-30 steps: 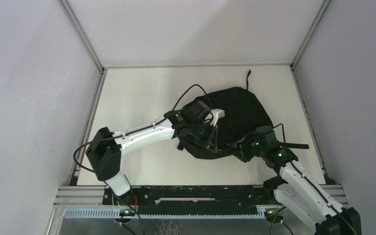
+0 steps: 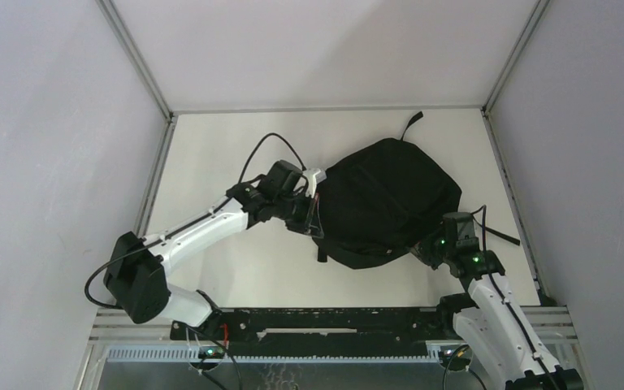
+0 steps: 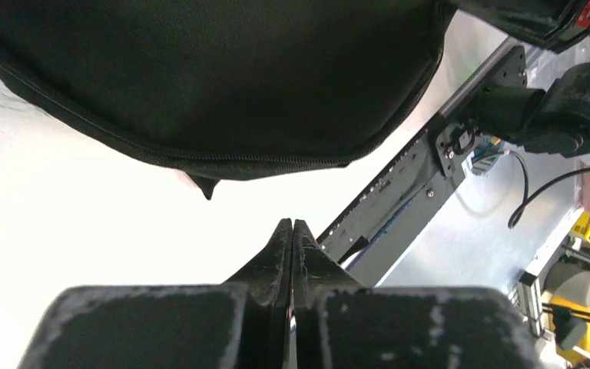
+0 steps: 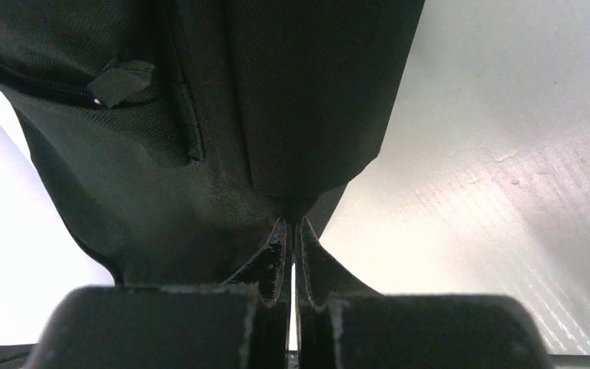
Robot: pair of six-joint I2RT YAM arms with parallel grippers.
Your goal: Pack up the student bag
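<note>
The black bag [image 2: 386, 195] lies flat on the white table, its straps trailing at top and right; a zipped edge [image 3: 261, 163] shows in the left wrist view. My left gripper is shut with nothing between its fingers, at the bag's left side, apart from that zipped edge. My right gripper is shut on black fabric of the bag at its lower right; the pinched cloth narrows into the fingertips in the right wrist view.
Bare table [image 2: 219, 146] is free at the back left and along the front. Walls [image 2: 577, 162] enclose the sides and back. A dark rail [image 2: 317, 321] runs along the front edge.
My left gripper has moved left, away from the bag's middle. The right gripper has shifted right, and the bag has slid rightward with it.
</note>
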